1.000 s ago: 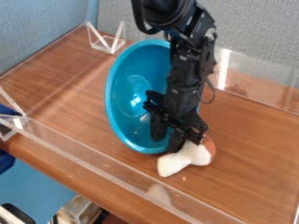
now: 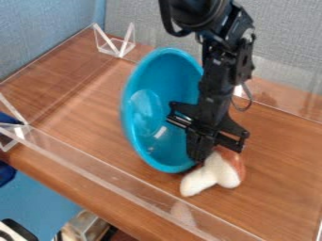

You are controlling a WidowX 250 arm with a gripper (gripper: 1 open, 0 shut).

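A blue bowl (image 2: pixel 146 104) stands tipped on its side on the wooden tray floor, its open face toward the arm. My black gripper (image 2: pixel 205 139) is at the bowl's right side, low over a white object with a reddish top (image 2: pixel 208 177), which looks like a toy mushroom and lies on the wood. The gripper's fingers are dark and partly overlap each other; it appears shut, and I see nothing held between them.
The wooden surface (image 2: pixel 75 94) is clear on the left and at the lower right. Clear low walls and white corner brackets (image 2: pixel 113 45) edge it. A grey padded wall stands behind.
The gripper and arm have moved a little to the right and up. The bowl has shifted slightly rightward, and more of the reddish top of the white object shows.
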